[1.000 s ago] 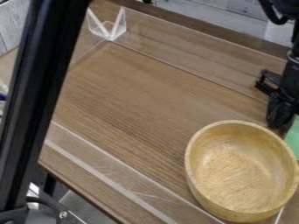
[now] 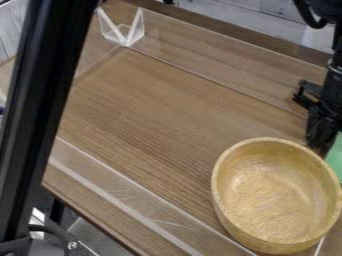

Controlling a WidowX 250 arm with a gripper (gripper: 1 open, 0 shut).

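Observation:
My black gripper (image 2: 318,128) is at the right edge of the view, pointing down just behind the wooden bowl, beside a light green object (image 2: 334,160) that is mostly cut off by the frame. Its fingertips are dark and crowded together, and I see nothing clearly held between them; it looks shut. The round pale wooden bowl (image 2: 274,195) sits at the lower right of the table, empty.
The wooden table (image 2: 160,120) is clear through its middle, with transparent strips along it. A small clear angular piece (image 2: 123,32) stands at the back left. A black frame post (image 2: 47,100) crosses the left foreground.

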